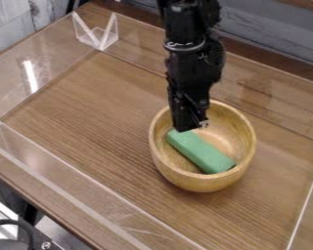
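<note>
A tan oval bowl (231, 178) stands on the wooden table, holding a green oblong block (201, 149) that lies diagonally in it. My black gripper (187, 121) hangs over the back left part of the bowl, above the block's upper end, shut with nothing visible between its fingers.
A clear plastic holder (98, 29) stands at the back left of the wooden table (74, 117). A raised ledge runs along the back. A black cable lies at the lower left corner. The table left and right of the bowl is clear.
</note>
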